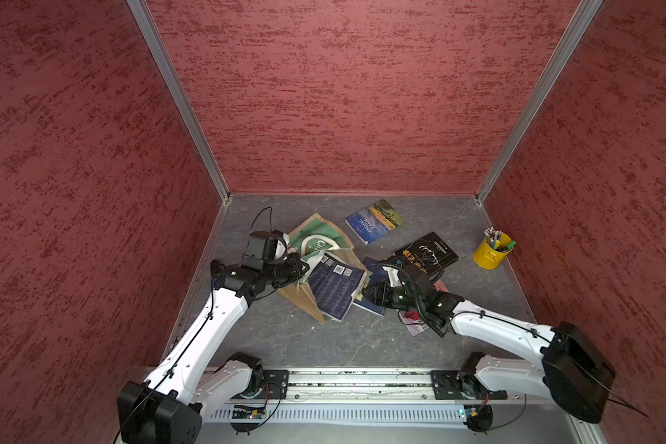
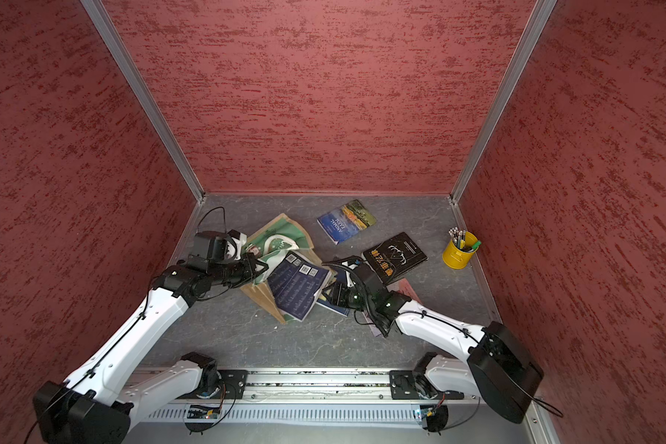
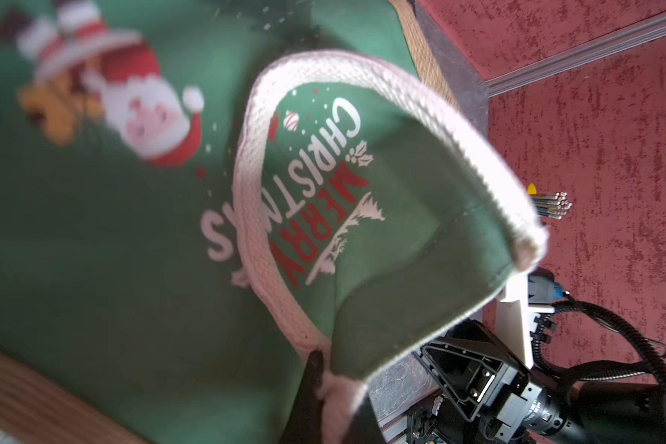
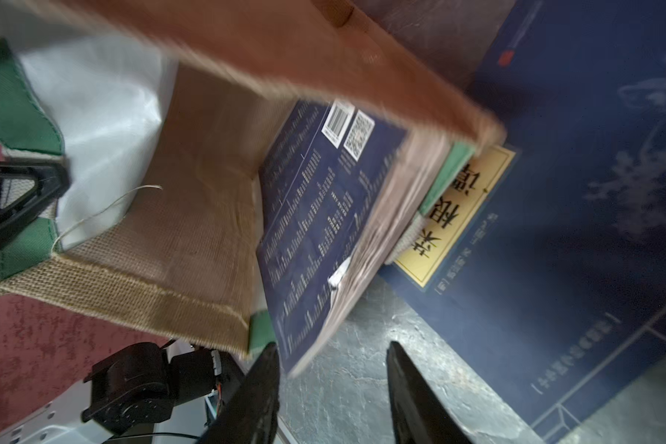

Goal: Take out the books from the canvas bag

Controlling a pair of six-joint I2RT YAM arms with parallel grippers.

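Note:
The canvas bag, green with tan sides, gapes toward the right in both top views. A dark blue book with a barcode and QR code lies tilted in its mouth, partly sticking out. My left gripper is shut on the bag's white strap. Just right of the bag, my right gripper stands part open, nothing between its fingers, below the book's page edges. A second dark blue book with a yellow label lies flat on the table, touching the bag's mouth.
Farther right lies a black book, and a pink one is partly under my right arm. A blue and yellow book lies at the back. A yellow pen cup stands far right. The front table strip is clear.

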